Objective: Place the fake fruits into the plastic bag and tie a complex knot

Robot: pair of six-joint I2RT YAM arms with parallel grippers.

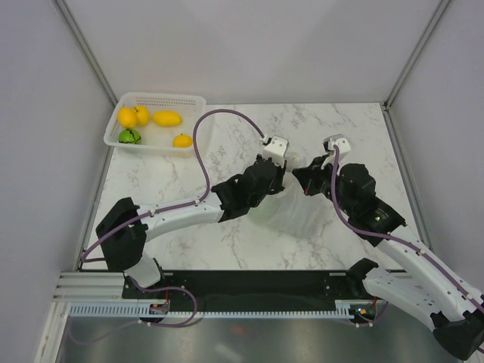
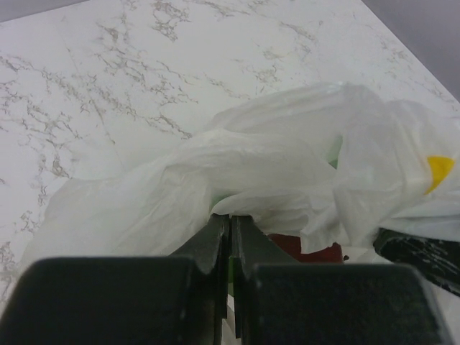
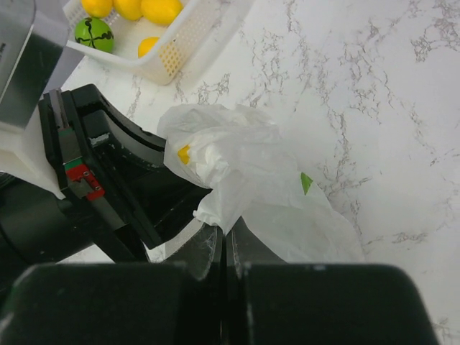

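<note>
The crumpled plastic bag [image 1: 291, 219] lies at the table's centre-right between both grippers, with a small yellow patch [image 3: 183, 154] and a green patch [image 3: 306, 182] showing through it. My left gripper is shut on a fold of the bag, its tips tucked under the plastic. My right gripper is also shut, with a twisted piece of bag at its tips. In the top view the two grippers face each other closely, partly hiding the bag's gathered upper part.
A white basket [image 1: 155, 148] at the back left holds several yellow fruits [image 1: 166, 118] and a green one [image 1: 129, 136]. Bare marble table [image 1: 340, 121] is free at the back right and on the left.
</note>
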